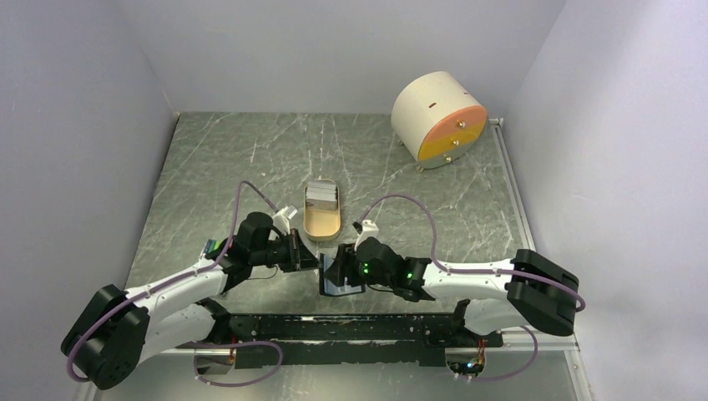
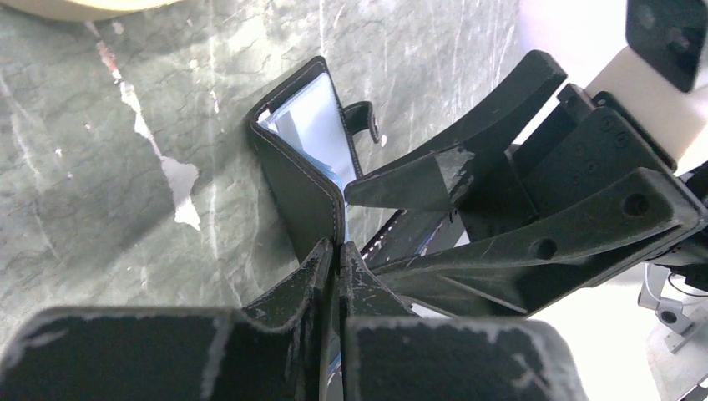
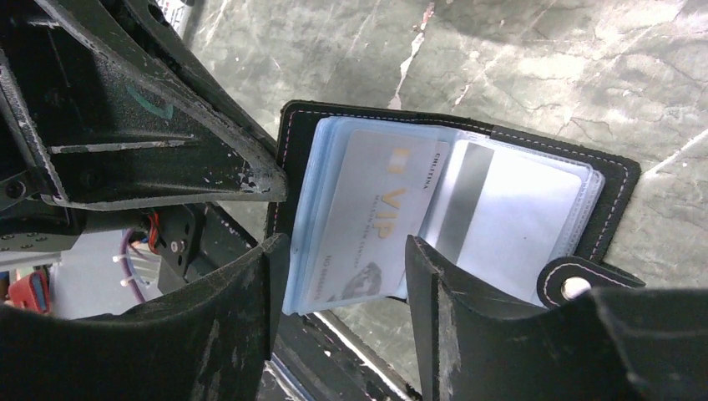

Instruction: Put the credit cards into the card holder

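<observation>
The black card holder [image 3: 614, 205] lies spread open at the front middle of the table, its clear sleeves upward. A pale card [image 3: 380, 213] printed "VIP" shows in the left-hand sleeves, and a white card with a grey stripe [image 3: 522, 205] on the other side. My left gripper is shut on the holder's black cover at its left edge, which it holds raised. Above the sleeves, my right gripper stands open, fingers apart over the VIP card. Several pale cards [image 1: 321, 195] stand in the beige tray [image 1: 322, 229] behind the holder.
A white cylindrical drawer cabinet [image 1: 430, 104] with coloured fronts stands at the back right. Colourful small items [image 1: 209, 246] lie partly hidden behind the left arm. The table's back left is clear.
</observation>
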